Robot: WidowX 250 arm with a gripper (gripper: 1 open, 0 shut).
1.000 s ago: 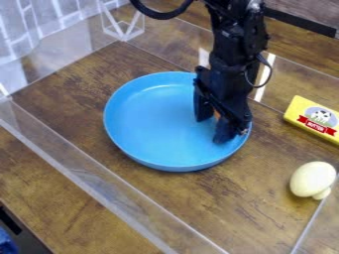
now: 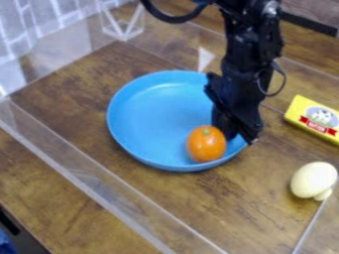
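A blue bowl (image 2: pixel 146 117) sits on the wooden table, with an orange ball (image 2: pixel 205 143) inside it near its front right. Just above and right of the ball, my black gripper (image 2: pixel 228 130) reaches down over the bowl's right rim. It looks shut, with nothing seen between its fingers; the dark fingertips are hard to make out.
A yellow box (image 2: pixel 314 118) with a red label lies at the right edge. A pale egg-shaped object (image 2: pixel 312 181) is at the lower right. Bare table (image 2: pixel 79 69) shows at upper left, and clear plastic strips cross the left and front.
The orange ball has moved from my gripper's fingers at the bowl's right side down to the front right inside it. My gripper has stayed near the bowl's right side.
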